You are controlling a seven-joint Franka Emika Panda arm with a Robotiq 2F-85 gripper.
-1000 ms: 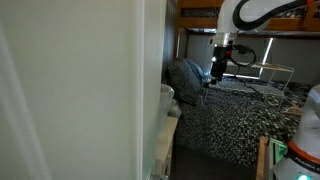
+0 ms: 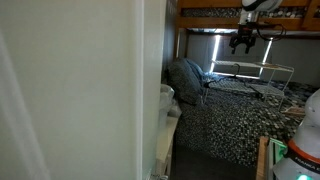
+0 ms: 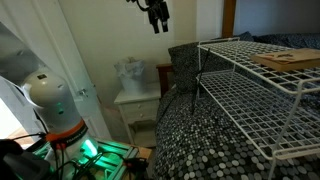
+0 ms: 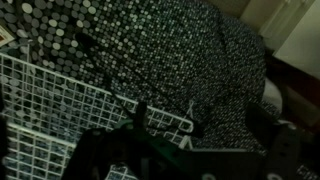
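My gripper hangs high up at the right in exterior view 1, open, its two dark fingertips apart with nothing between them. Exterior view 2 has it near the top, above the level of the white wire rack. On the rack's upper shelf lies a flat brown board. Looking down from the wrist, part of the wire rack shows at the lower left. The wrist picture is dark, and the fingers blend into it.
Dotted dark fabric covers a wide surface below and behind the rack. A white drawer cabinet stands by the back wall. A large white panel blocks the left of exterior view 1. Open air surrounds the gripper.
In exterior view 1 the gripper has risen and shifted to the right, toward the top right corner. It looks open throughout, and the furniture stays put.
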